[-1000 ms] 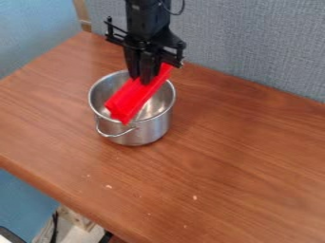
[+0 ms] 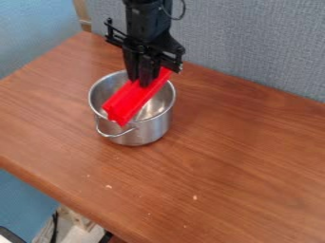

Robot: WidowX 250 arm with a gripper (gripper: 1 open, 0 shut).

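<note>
A black gripper (image 2: pixel 146 68) comes down from the top of the view, shut on a red elongated object (image 2: pixel 131 99). The object slants from the gripper toward the lower left, over a silver metal pot (image 2: pixel 150 125). The pot has a wire handle on its near side and stands on the wooden table (image 2: pixel 222 166). The object hides part of the pot's inside.
The table is clear to the right and in front of the pot. A grey fabric panel (image 2: pixel 254 43) runs along the back. At the lower left, beyond the table edge, are a blue surface, cables and a frame.
The gripper and red object have shifted very slightly; otherwise the scene looks the same.
</note>
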